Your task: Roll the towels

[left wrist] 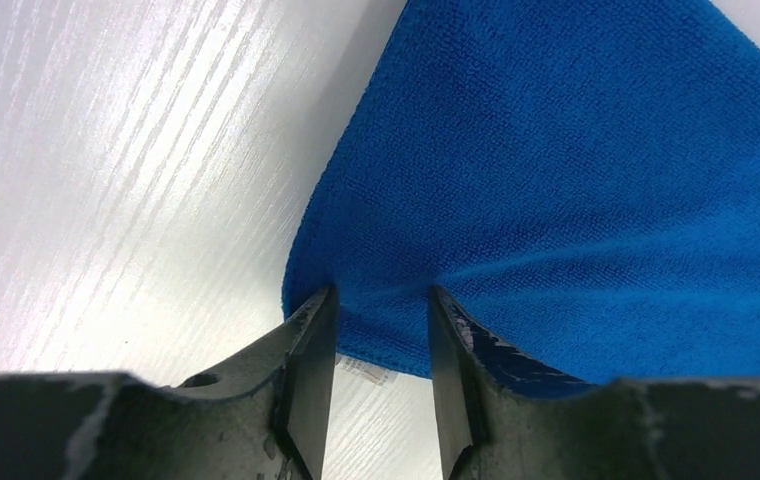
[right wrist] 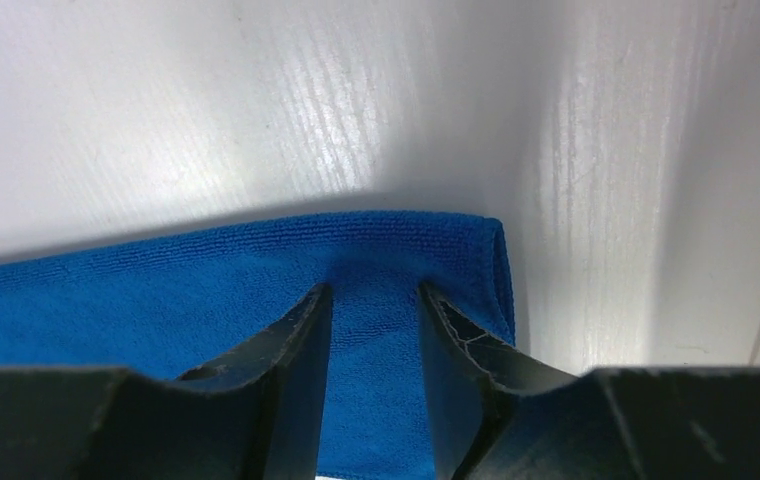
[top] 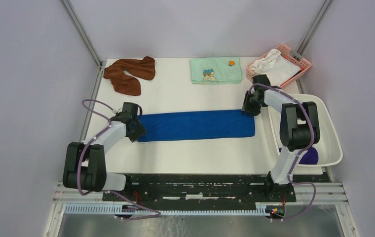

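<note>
A blue towel point(top: 195, 125) lies stretched as a long, narrow strip across the middle of the table. At its left end, near the front corner, my left gripper point(top: 139, 139) is low over the cloth. In the left wrist view the fingers of the left gripper stand apart, with the towel's corner point(left wrist: 386, 335) under and between them. My right gripper point(top: 247, 113) is at the far right corner. The right wrist view shows the right gripper with parted fingers above the blue cloth point(right wrist: 356, 265), close to its hemmed edge.
A brown cloth point(top: 126, 74) lies at the back left and a green towel point(top: 217, 70) at the back. A pink basket point(top: 301, 63) with white cloths stands back right. Beside the right arm is a white tub point(top: 334, 148) holding something purple point(top: 310, 156). The table's front strip is clear.
</note>
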